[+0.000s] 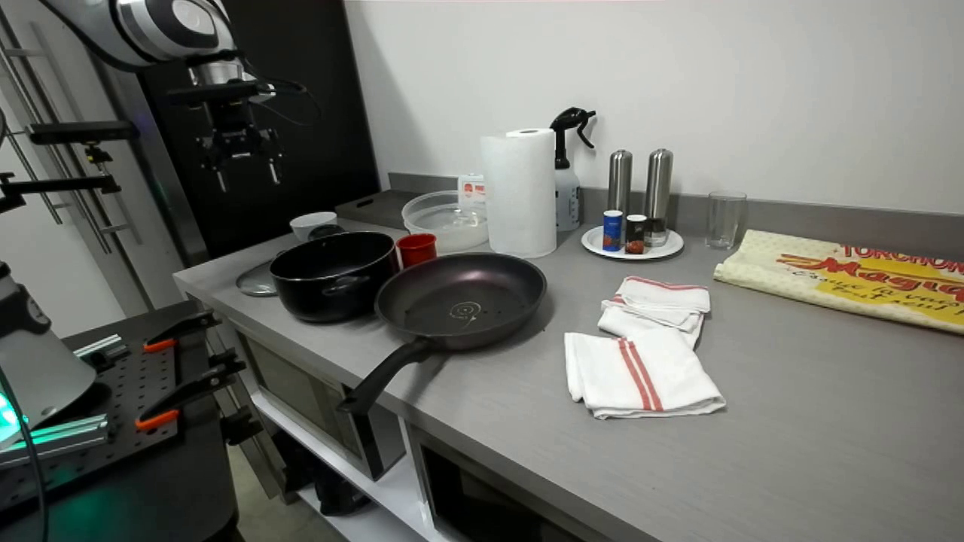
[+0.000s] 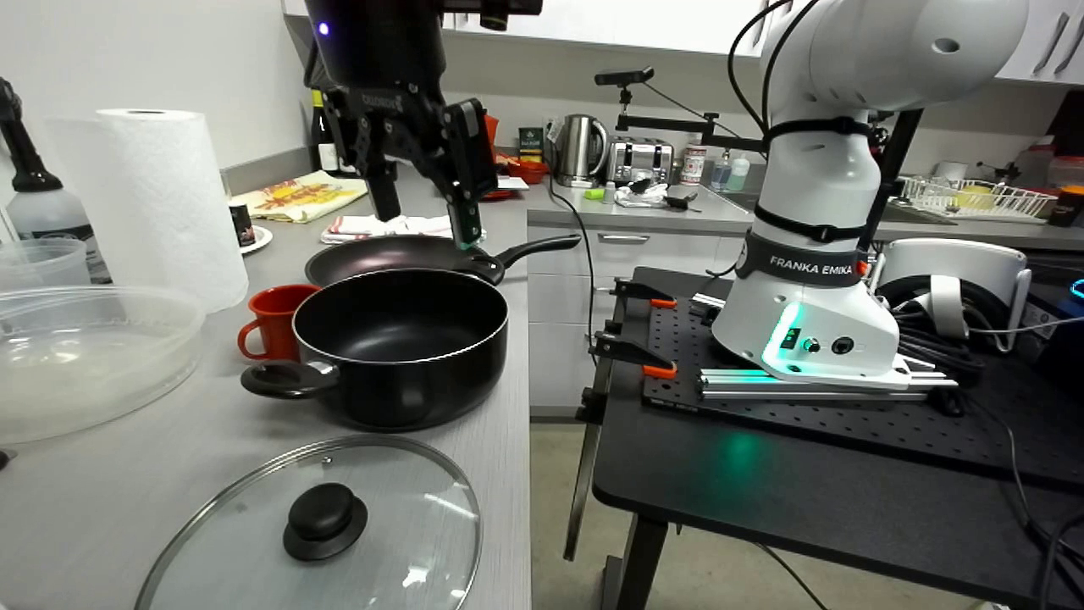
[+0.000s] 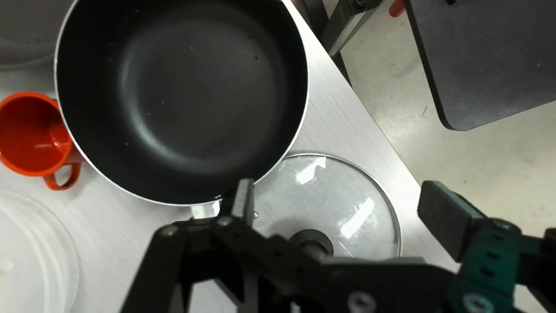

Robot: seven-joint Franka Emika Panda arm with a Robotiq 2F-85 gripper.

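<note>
My gripper [image 1: 248, 178] is open and empty, up in the air over the far left end of the counter. In the wrist view, the gap between its fingers lies over the glass lid [image 3: 333, 203], whose black knob [image 3: 313, 241] is partly covered by the gripper's body. Flat on the counter, the lid [image 2: 412, 508] rests close beside the black pot [image 2: 406, 371], which stands uncovered. From above, the pot [image 3: 193, 94] shows an empty dark inside. A red mug [image 3: 34, 135] sits against its side.
A frying pan [image 1: 462, 298] stands beside the pot, its handle jutting past the counter edge. Nearby are a clear plastic container [image 2: 91, 356] and a paper towel roll [image 1: 520, 194]. Folded white towels [image 1: 642, 370] lie farther along; the counter front right is clear.
</note>
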